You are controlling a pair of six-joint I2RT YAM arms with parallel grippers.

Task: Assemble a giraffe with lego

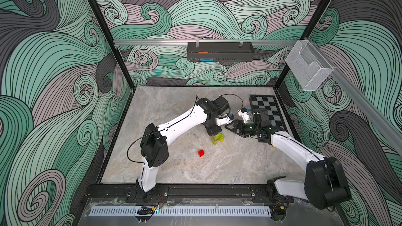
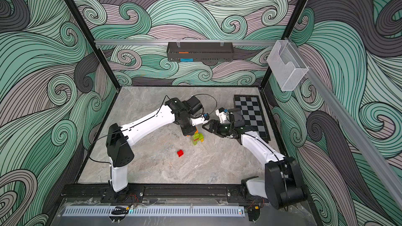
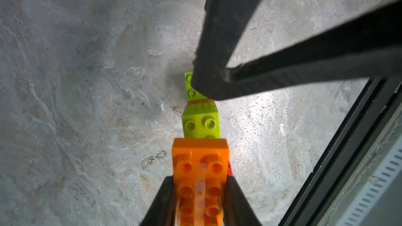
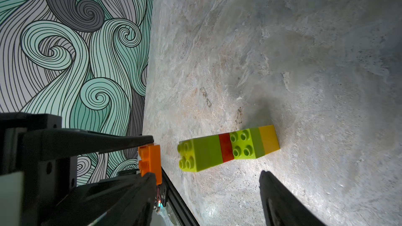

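Observation:
In the left wrist view an orange brick (image 3: 200, 171) is gripped by my left gripper, over a lime, red and yellow brick assembly (image 3: 201, 123) on the table. The right wrist view shows that assembly (image 4: 207, 152) lying with lime studded blocks, red and yellow parts, and the orange brick (image 4: 152, 161) at the left. My right gripper is part open above the table beside it, nothing seen between its fingers. In the top left view a separate red brick (image 1: 201, 153) lies in front of the assembly.
A checkered board (image 1: 263, 104) lies at the back right of the table. A dark tray (image 1: 220, 48) and a mesh basket (image 1: 307, 67) hang above. The back left of the table is clear, and a yellow piece lies at the right, partly hidden by my right arm.

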